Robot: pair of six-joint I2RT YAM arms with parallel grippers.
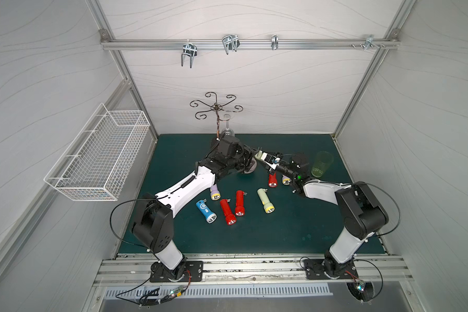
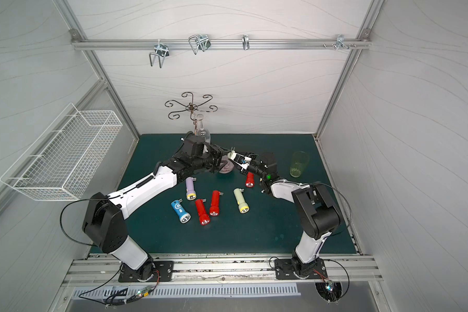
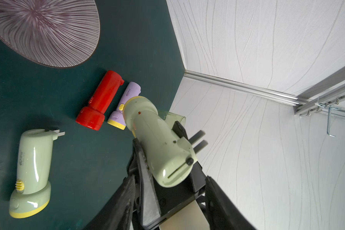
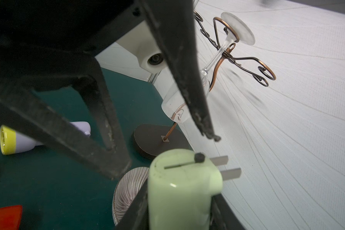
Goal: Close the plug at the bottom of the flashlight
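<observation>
A pale green flashlight (image 3: pixel 157 141) is held aloft by my right gripper (image 1: pixel 265 160), which is shut on its body. In both wrist views, two metal plug prongs (image 4: pixel 224 166) stick out from the side of its bottom end, beside a slot and a small black knob (image 4: pixel 199 157). My left gripper (image 1: pixel 247 156) is part open just in front of that end, its dark fingertips apart and above it in the right wrist view, with nothing seen between them.
Several other flashlights, including a red one (image 1: pixel 239 202) and a second pale green one (image 3: pixel 32 164), lie on the dark table (image 1: pixel 301 234). A patterned plate (image 3: pixel 46 34), a wine glass rack (image 4: pixel 157 143) and a green tumbler (image 2: pixel 299 163) stand toward the back.
</observation>
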